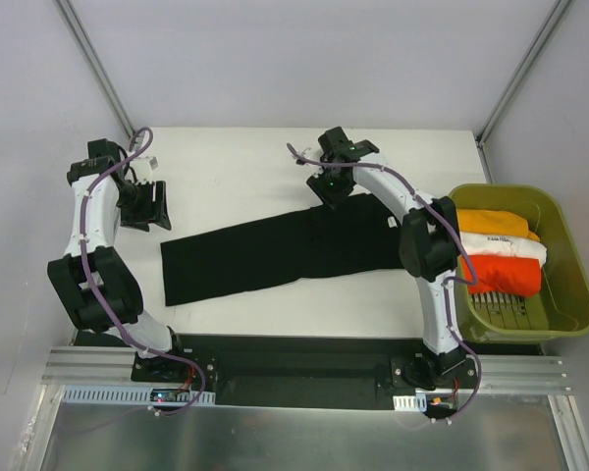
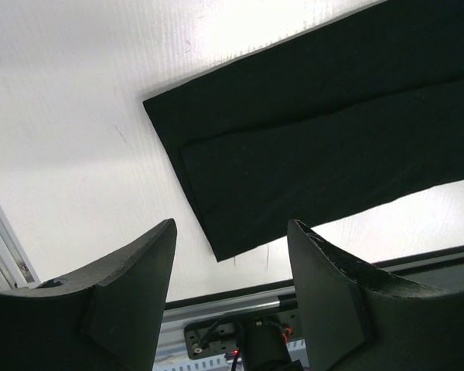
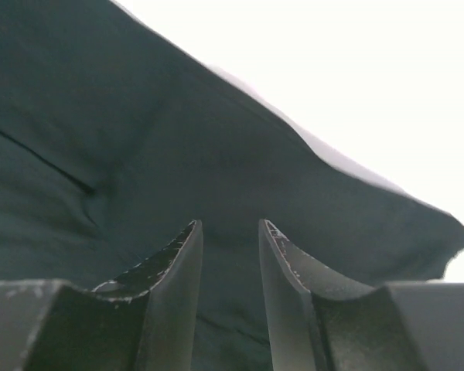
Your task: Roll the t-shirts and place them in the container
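Observation:
A black t-shirt (image 1: 245, 257) lies folded into a long strip across the white table, slanting slightly up to the right. Its left end shows a folded layer in the left wrist view, where the shirt (image 2: 294, 147) lies beyond my fingers. My left gripper (image 1: 145, 218) is open, to the left of the cloth and clear of it. Over the shirt's upper right part is my right gripper (image 1: 326, 191), also open; in the right wrist view the shirt (image 3: 216, 162) spreads beneath its empty fingers (image 3: 178, 286). The right arm hides part of the shirt's right end.
A green bin (image 1: 545, 329) at the right holds a yellow rolled shirt (image 1: 496, 224), a white one (image 1: 506, 247) and an orange one (image 1: 501, 276). The table's back (image 1: 236, 167) is free.

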